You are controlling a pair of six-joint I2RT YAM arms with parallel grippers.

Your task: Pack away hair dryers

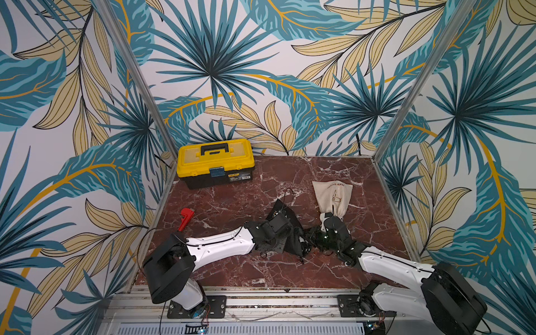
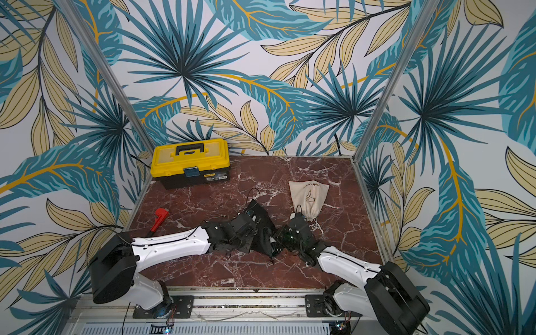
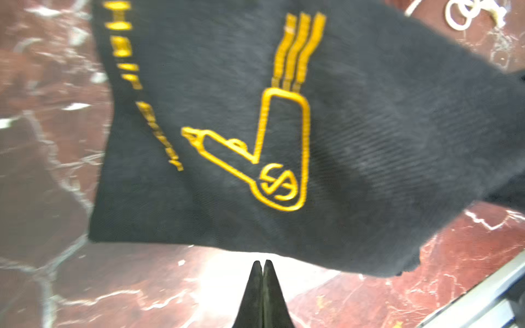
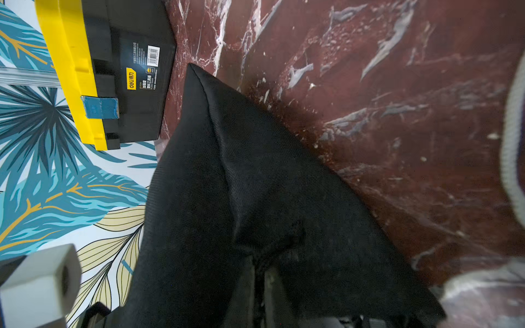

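Observation:
A black drawstring bag with a yellow hair dryer emblem lies mid-table, partly behind my arms. My left gripper is shut above its edge, nothing visible between the fingers. My right gripper is shut on the black bag's fabric, which rises to a folded point in the right wrist view. A beige hair dryer bag lies at the back right. A red hair dryer lies on the left of the table.
A yellow-lidded toolbox sits at the back left of the marble table. The back middle is clear. Metal rails run along the edges.

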